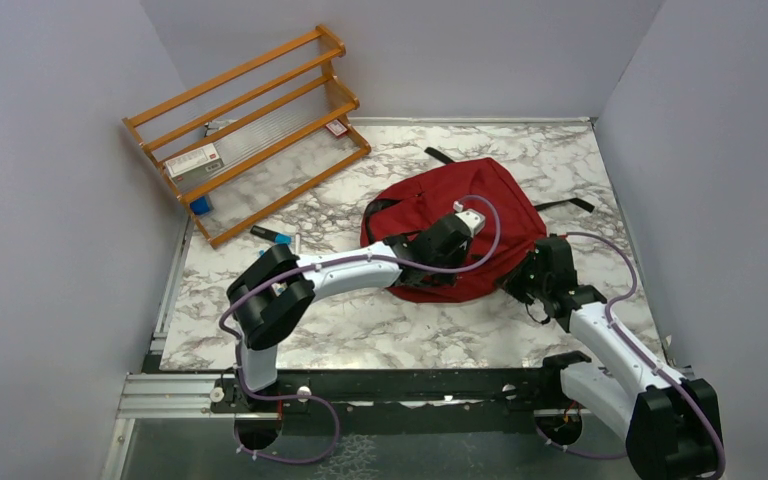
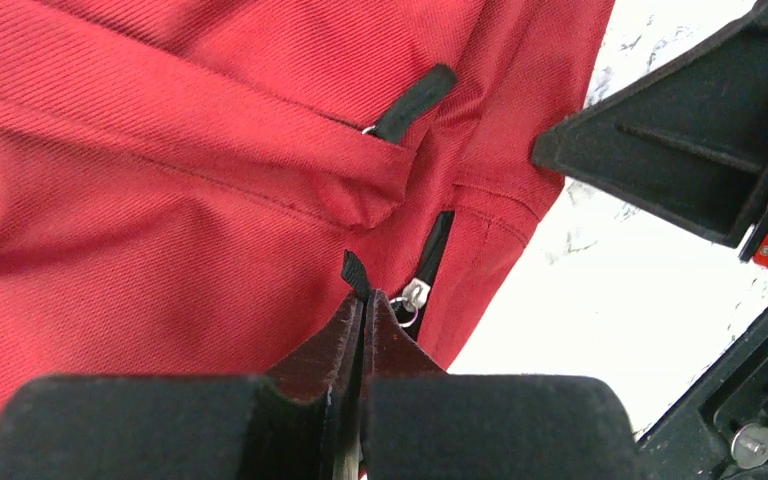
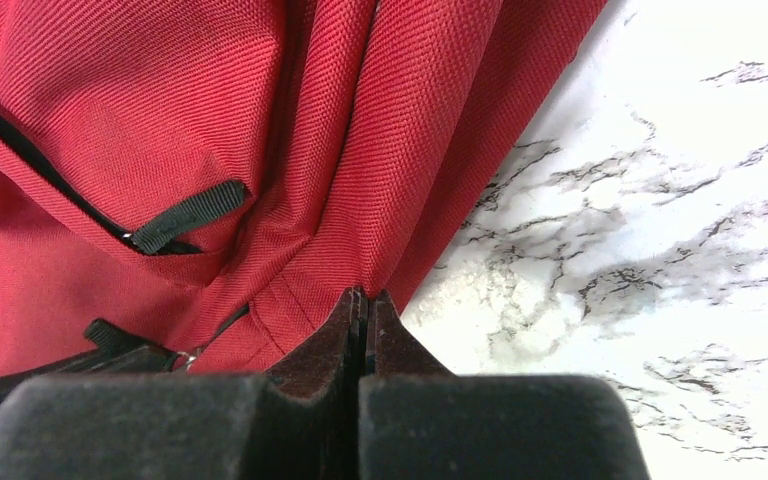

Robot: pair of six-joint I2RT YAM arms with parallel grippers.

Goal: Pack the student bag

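Note:
The red student bag [image 1: 430, 195] lies flat on the marble table, black straps sticking out behind it. My left gripper is shut over the bag beside a zipper [image 2: 416, 295]; a short black fabric tab [image 2: 354, 270] shows at its tips, though whether it is pinched is unclear. A second zipper pull [image 2: 410, 105] lies above it. My right gripper is shut at the bag's near right edge, at the red fabric, with nothing clearly between its fingers.
A wooden rack [image 1: 240, 160] with boxes stands at the back left. Markers [image 1: 270, 235] and small items lie left of the bag, partly hidden by my left arm. The front right table top is clear.

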